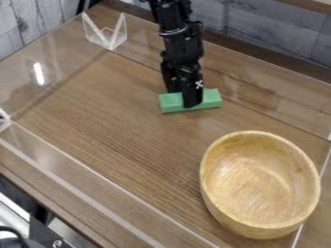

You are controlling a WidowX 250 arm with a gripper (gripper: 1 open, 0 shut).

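A green rectangular block (204, 99) lies on the wooden table in the upper middle of the view. My black arm reaches down from the top centre, and its gripper (184, 95) is low over the left-middle part of the block, hiding some of it. The fingers are dark and overlap the block, so their exact contact with it is hard to tell; they appear open.
A large yellow bowl (258, 184) stands at the lower right. Clear plastic pieces (106, 29) are at the back left and left edge. The table's middle and left are otherwise bare, with a wall along the back.
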